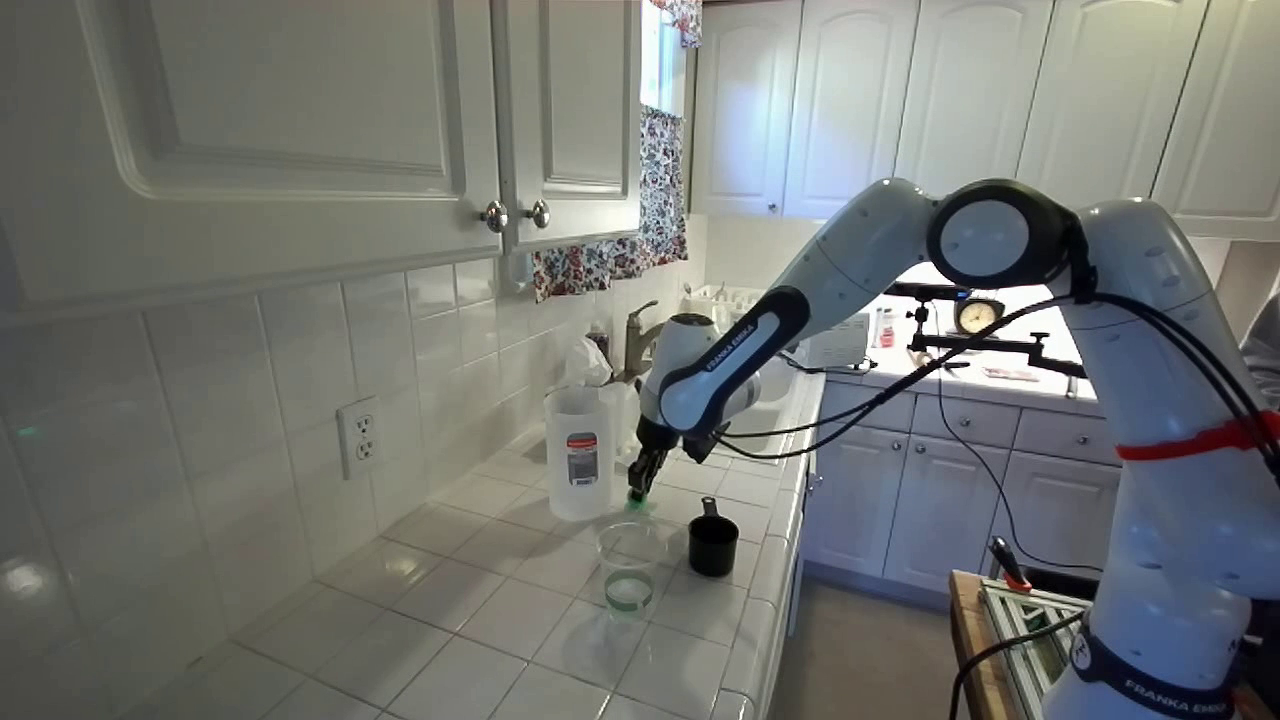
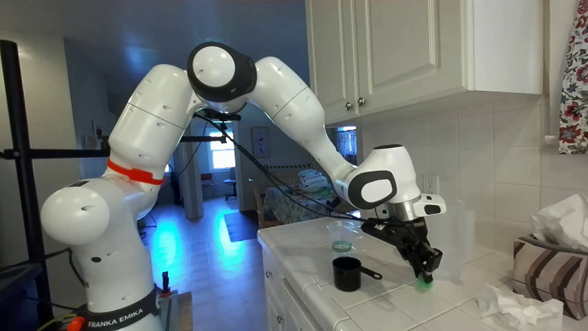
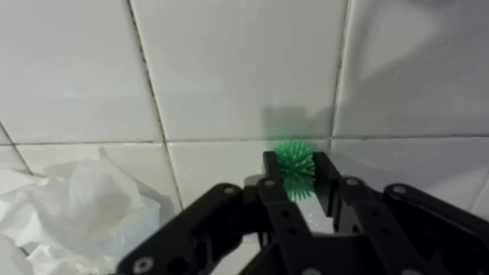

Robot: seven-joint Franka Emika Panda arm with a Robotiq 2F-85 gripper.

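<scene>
A small green spiky ball [image 3: 295, 167] fills the gap between the dark fingers of my gripper, touching both sides. In exterior view 2 the gripper [image 2: 428, 275] points down, and the ball [image 2: 424, 283] shows at its fingertips, low over the tiled counter. Whether the ball rests on the tiles is hard to tell. Nearby stands a black measuring cup [image 1: 713, 546], its handle toward the gripper. A clear plastic cup [image 1: 630, 584] with a green band is on the tiles closer to the exterior view 1 camera.
A translucent tall pitcher [image 1: 579, 450] stands by the wall beside the gripper. Crumpled tissue [image 2: 521, 309] and a striped tissue box [image 2: 543, 273] occupy the sink side. Bare tiles [image 1: 462, 600] spread across the near counter.
</scene>
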